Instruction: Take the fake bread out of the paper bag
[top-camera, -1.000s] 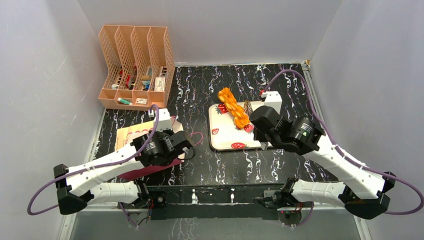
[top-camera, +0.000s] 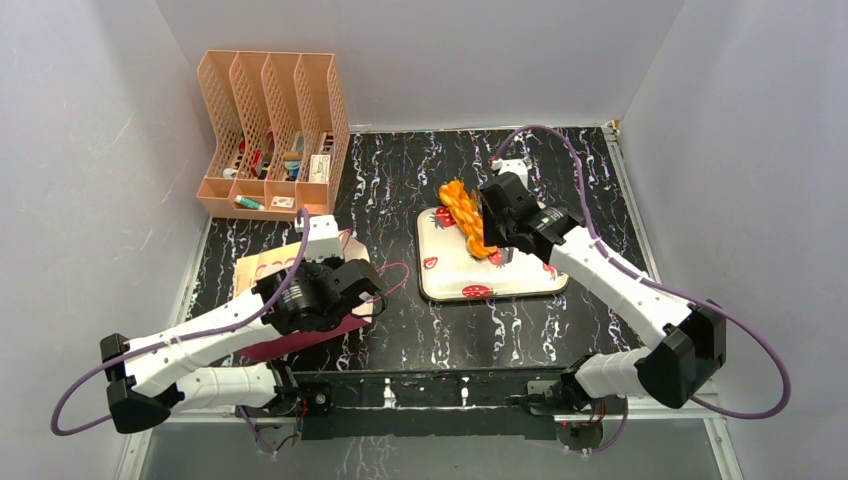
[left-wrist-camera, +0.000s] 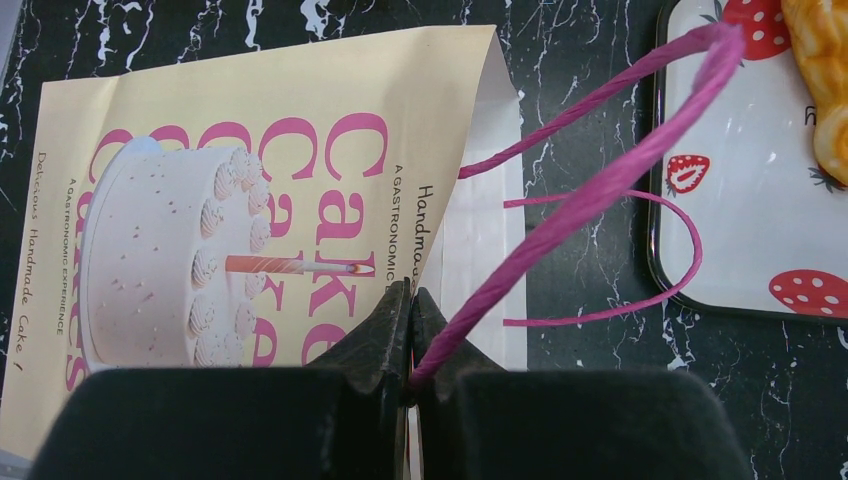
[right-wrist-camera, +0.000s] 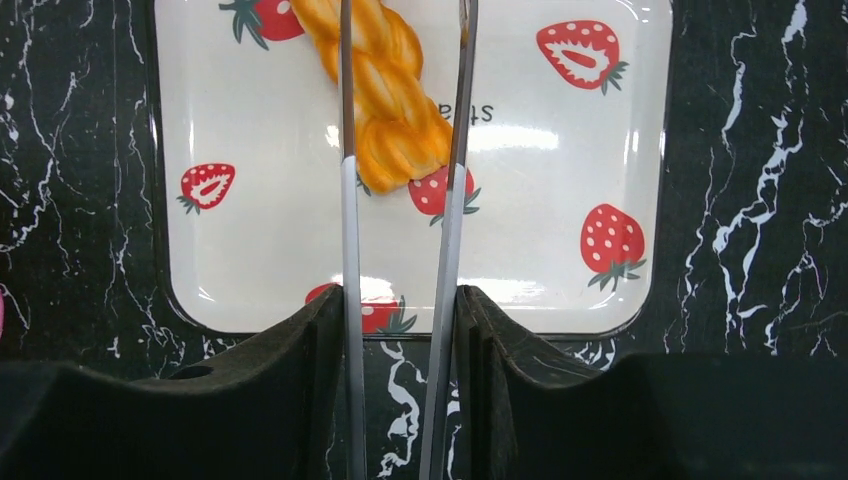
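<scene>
The braided orange-yellow fake bread lies outside the bag, its lower end on the white strawberry tray. My right gripper is part open about long metal tongs, one pad against each arm. In the right wrist view one tong arm crosses over the bread; the other passes by its right side. Contact at the tong tips is out of sight. At the left lies the cream paper bag with a cake print. My left gripper is shut on its rim, beside the pink cord handle.
A peach-coloured organizer with small items stands at the back left. Dark marbled table is clear between the bag and the tray, and in front of the tray. Grey walls border the table at the back and sides.
My right arm has moved left and back, bringing the tongs over the bread. The bread shifted slightly on the tray early on. The left arm and the bag have hardly moved.
</scene>
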